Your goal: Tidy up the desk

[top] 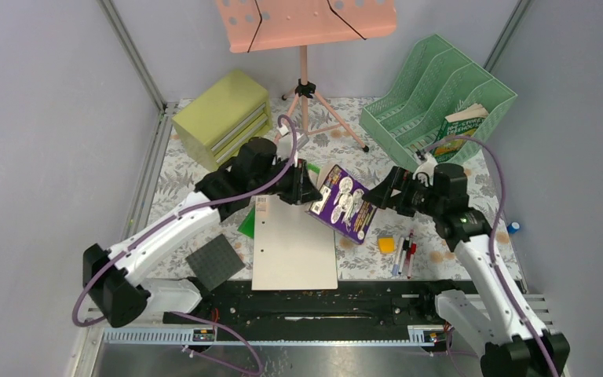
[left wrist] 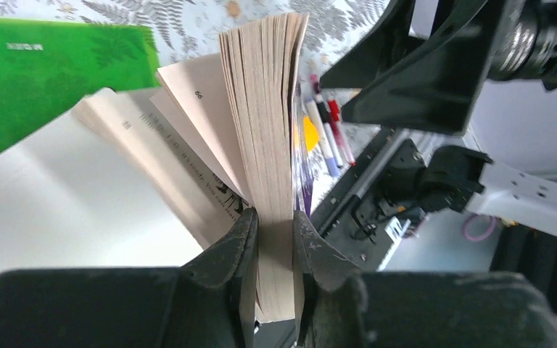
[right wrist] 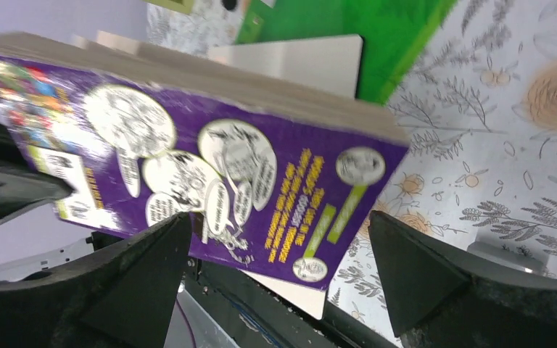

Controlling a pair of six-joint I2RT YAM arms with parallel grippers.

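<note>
A thick purple-covered book [top: 344,203] is held in the air above the desk, gripped by my left gripper [top: 311,198]. In the left wrist view its page block [left wrist: 265,123] is pinched between the fingers, and some pages fan out to the left. My right gripper is open; the purple cover [right wrist: 225,174] shows across the space in front of its fingers. In the top view the right fingers [top: 378,194] overlap the book's right edge; whether they touch it I cannot tell. Another book [top: 457,129] with a green cover stands in the green rack [top: 392,118].
Below the book lie a white board [top: 294,251] and a green sheet or folder [top: 247,224]. Several pens [top: 403,255] and a yellow block [top: 386,245] lie at front right. A dark grey square [top: 215,261], a yellow-green drawer box [top: 224,118] and a pink stand [top: 305,71] surround the space.
</note>
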